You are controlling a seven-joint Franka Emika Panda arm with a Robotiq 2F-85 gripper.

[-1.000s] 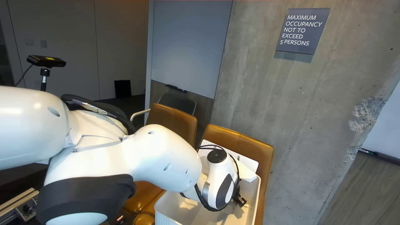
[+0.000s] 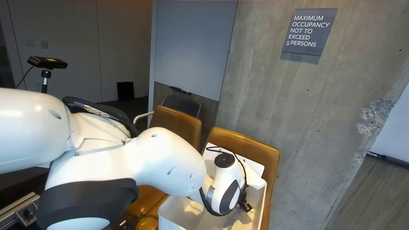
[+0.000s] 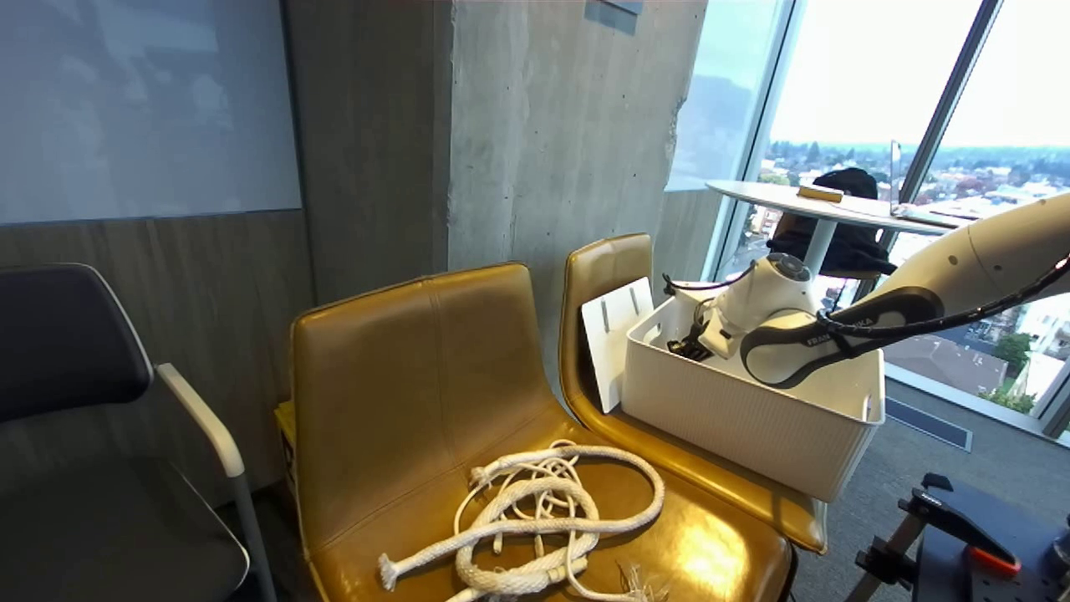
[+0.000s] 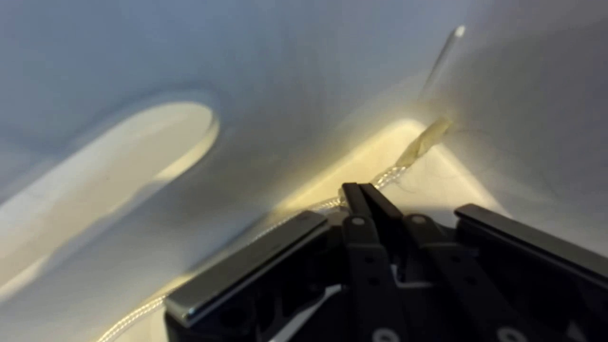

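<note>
A thin pale cord [image 4: 134, 317] runs along the bottom of the white bin [image 3: 732, 421], up against its wall. The cord's tan, wrapped end [image 4: 422, 142] lies in the bin's corner. In the wrist view my gripper is shut on the cord, close to that wrapped end; cord shows on both sides of the fingertips. Both exterior views have the hand reaching down into the bin, and neither shows the cord.
The bin stands on a tan chair, with a white panel [image 3: 612, 341] between it and the backrest. Coiled white rope [image 3: 542, 577] lies on the neighbouring chair. A slotted handle opening [image 4: 108, 182] pierces the bin wall beside my fingers.
In exterior view 1 the hand has tilted slightly to the right, and the cable above it has moved along. The bin stands where it was.
</note>
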